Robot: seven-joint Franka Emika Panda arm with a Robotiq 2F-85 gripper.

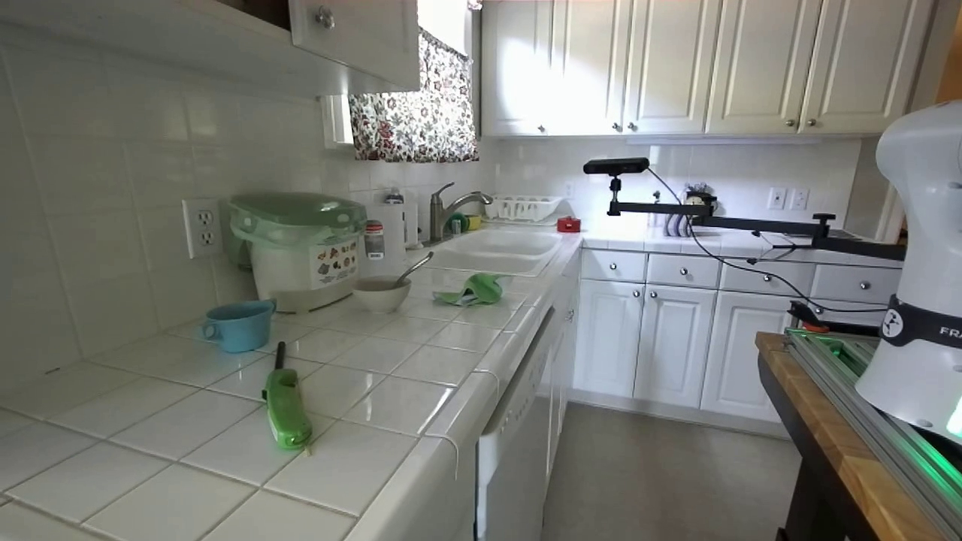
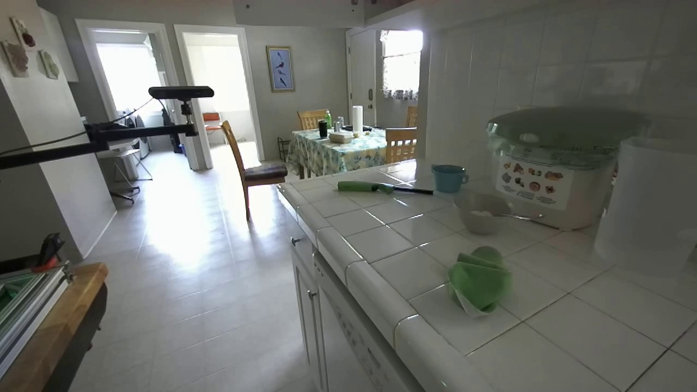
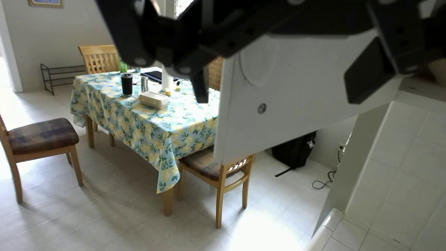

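Observation:
The gripper is seen only in the wrist view, near the top. Its two dark fingers stand wide apart, open, with no object clearly held. A white cabinet door with a screw head on its face fills the space beyond and between them. Whether a finger touches the door cannot be told. In exterior view 1, an upper cabinet door with a round knob stands beside a dark opening at top left. On the counter lie a green lighter, a blue cup, a bowl with a spoon and a green cloth.
A green-lidded white appliance stands against the tiled wall, short of the sink. The counter's near tiles are bare. In the wrist view, a cloth-covered table and chairs stand beyond the door. The arm's base is at right.

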